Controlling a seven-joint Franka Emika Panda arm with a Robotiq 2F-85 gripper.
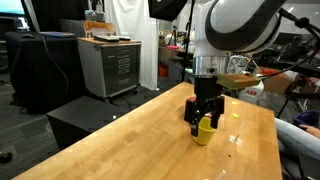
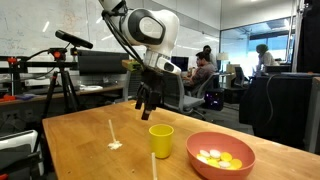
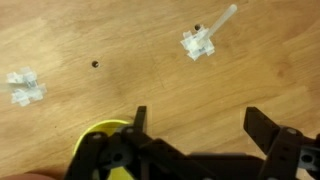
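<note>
A yellow cup stands upright on the wooden table, next to a red bowl that holds several yellow and white pieces. My gripper points down beside the cup and overlaps it in exterior view 1. In exterior view 2 it hangs above the table, a little left of the cup. Part of the cup's rim shows at the lower left of the wrist view, partly behind a finger. Bare table lies between the widely spaced fingers, so the gripper is open and empty.
White tape patches mark the table, a pale thin stick standing at one of them. Another pale stick appears near the cup. Free tabletop extends to the left in exterior view 1.
</note>
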